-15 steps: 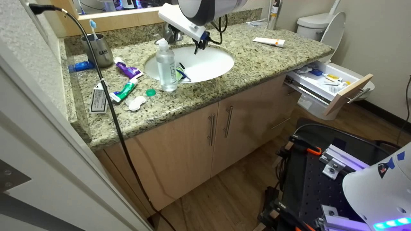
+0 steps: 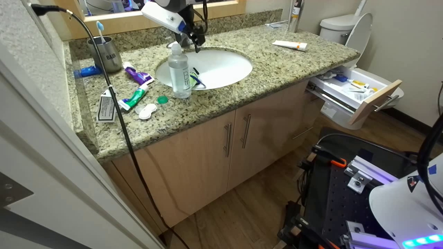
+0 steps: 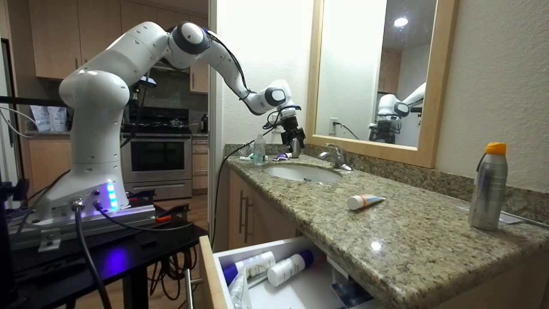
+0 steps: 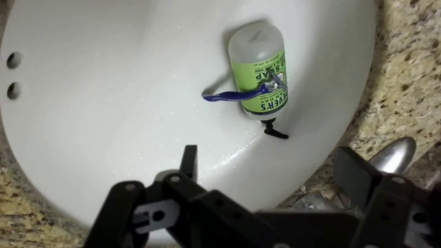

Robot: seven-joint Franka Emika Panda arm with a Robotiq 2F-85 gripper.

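Below my open gripper is the white sink basin [image 4: 124,124], and nothing is between its fingers. A clear soap bottle [image 4: 256,45] with a green label and black pump lies on its side in the basin. Across its label rests a blue razor [image 4: 231,96]. In the first exterior view the gripper [image 2: 198,46] hangs over the back of the sink, near the faucet [image 3: 337,155]. A clear bottle [image 2: 179,74] stands upright at the sink's front left rim and partly hides the soap bottle.
Left of the sink are a metal cup [image 2: 108,54] with a toothbrush, a purple tube [image 2: 139,76], a green tube [image 2: 136,97] and a contact lens case [image 2: 147,111]. A white tube [image 2: 290,45] lies on clear counter to the right. An open drawer [image 3: 303,288] juts out; a spray can [image 3: 487,188] stands farther along.
The arm and gripper have moved left and back over the sink in the first exterior view. The objects on the counter and in the basin look unmoved.
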